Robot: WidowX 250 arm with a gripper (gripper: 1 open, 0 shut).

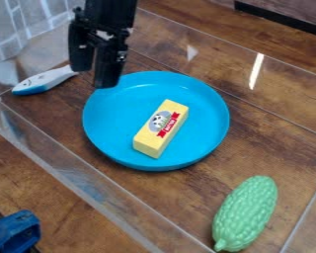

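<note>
My black gripper (95,57) hangs at the upper left, above the back-left rim of the blue plate (115,133), open. A yellow box (161,128) with a red label and a small printed face lies on the plate. A white-and-blue elongated item (44,79) lies to the left of the gripper.
A green bitter melon (245,212) lies on the wooden table (260,109) at the lower right. A blue object (9,233) is at the lower-left corner. Clear strips run along the left side. The right of the table is mostly free.
</note>
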